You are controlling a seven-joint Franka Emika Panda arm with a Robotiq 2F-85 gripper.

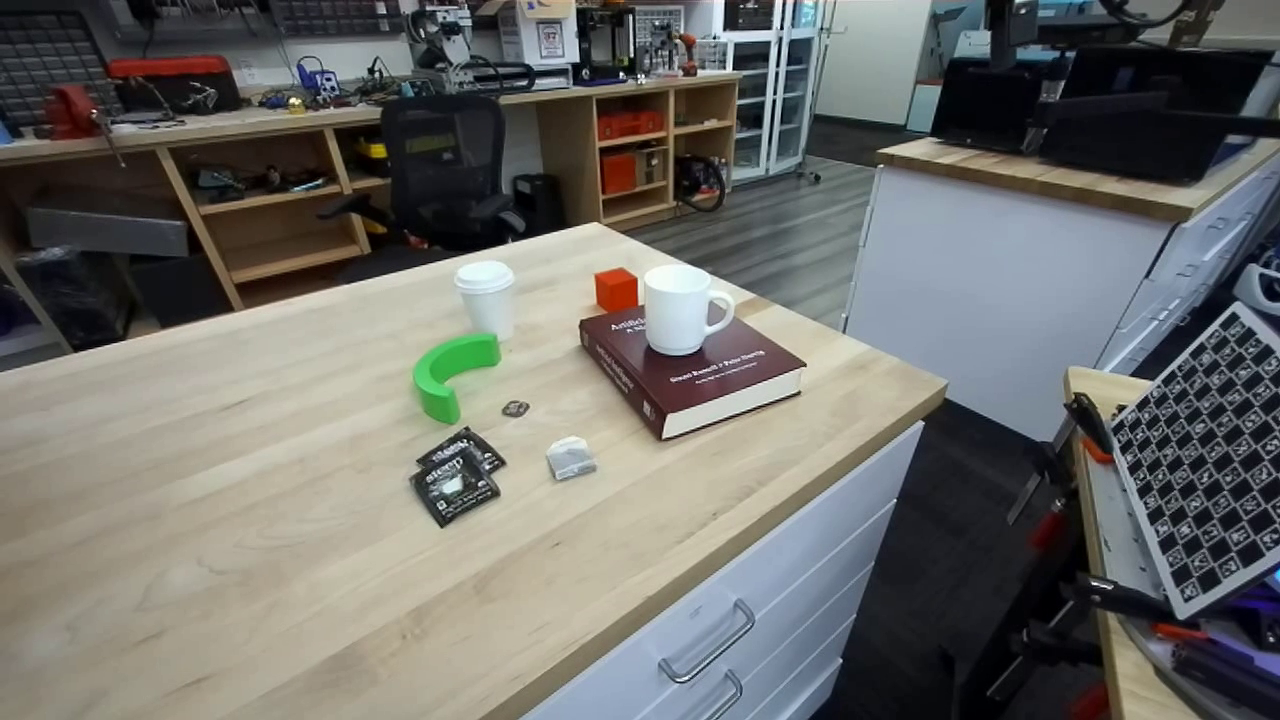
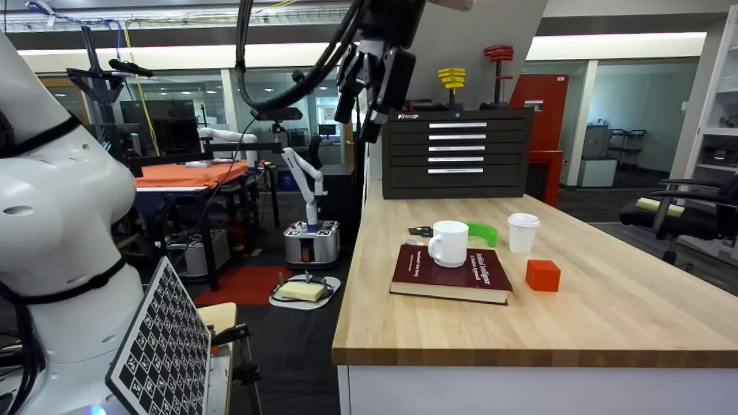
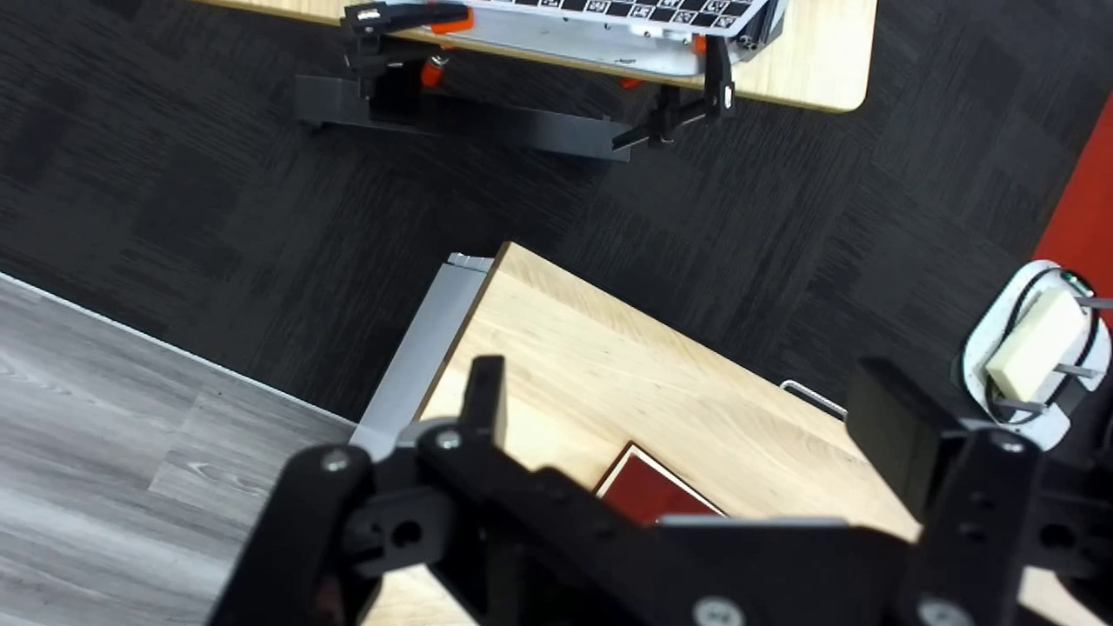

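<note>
High above the table's edge, my gripper points downward in exterior view 2. Its two black fingers stand wide apart in the wrist view, and nothing is between them. A white mug stands upright on a dark red book. Behind the book sits an orange-red cube. To the left are a lidded white paper cup and a green curved block. Nearer the front lie two black tea packets, a pale tea bag and a small dark flat piece.
Bare wood covers the table's left side. A black tool chest stands at the table's far end in exterior view 2. Beside the table, across dark floor, a smaller stand carries a checkered board.
</note>
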